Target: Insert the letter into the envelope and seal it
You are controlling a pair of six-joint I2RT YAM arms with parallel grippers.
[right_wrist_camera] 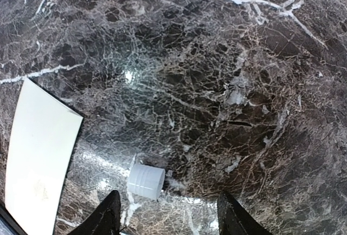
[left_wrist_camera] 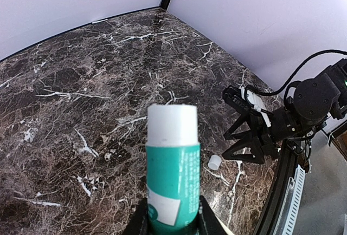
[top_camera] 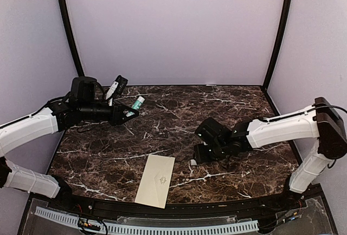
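Observation:
A teal glue stick [left_wrist_camera: 172, 181] with a white top stands upright in my left gripper [top_camera: 128, 112], which is shut on it above the table's left side. The cream envelope [top_camera: 154, 181] lies at the front centre; its pale side also shows in the right wrist view [right_wrist_camera: 40, 154]. A small white cap [right_wrist_camera: 145, 181] lies on the table just right of it. My right gripper is over the table by the cap, fingers apart with nothing between them, the cap just ahead of them. No separate letter can be made out.
The dark marble table [top_camera: 173, 110] is clear at the middle and back. Pale walls stand at the back and sides, and a dark front edge [top_camera: 206, 202] runs just below the envelope.

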